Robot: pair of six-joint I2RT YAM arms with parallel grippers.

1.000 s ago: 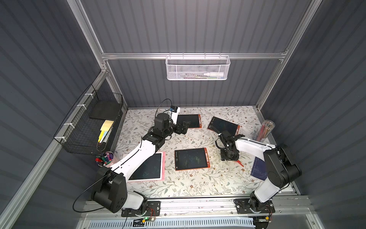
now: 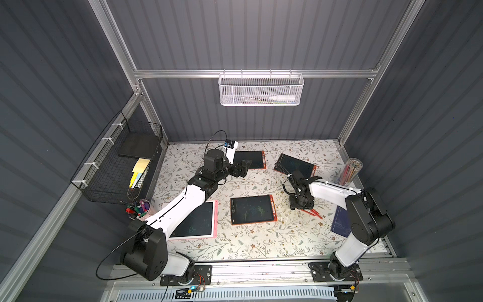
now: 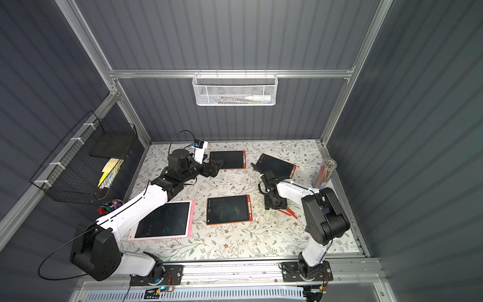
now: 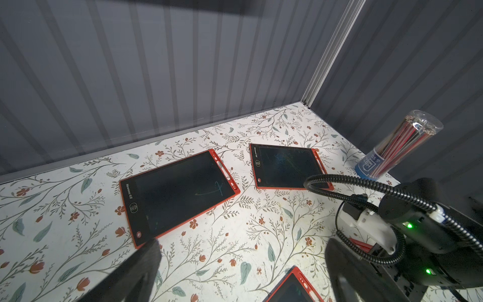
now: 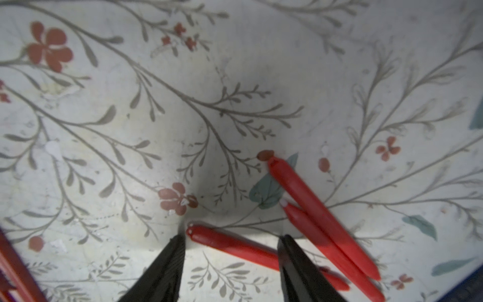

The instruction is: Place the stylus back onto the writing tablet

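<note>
Three red styluses lie loose on the floral mat in the right wrist view: a single stylus (image 5: 234, 246) and two touching side by side, the longer-showing one (image 5: 322, 216) beside a white-tipped stylus (image 5: 327, 246). My right gripper is open low over the single stylus, whose near end shows between the fingers while its far part passes behind the right finger (image 5: 294, 266). Left of it, the middle writing tablet (image 2: 253, 209) has a dark screen and a red edge strip. My left gripper hangs open and empty above the mat, near the back tablet (image 4: 178, 193).
Another red-edged tablet (image 2: 295, 165) lies at the back right, behind my right arm. A pink-edged tablet (image 2: 193, 221) is partly under the left arm. A clear pencil tube (image 2: 350, 171) and a blue book (image 2: 341, 221) stand or lie at the right.
My right gripper has shifted slightly left, and more of the red styluses shows beside it. The left arm and the tablets have stayed put.
</note>
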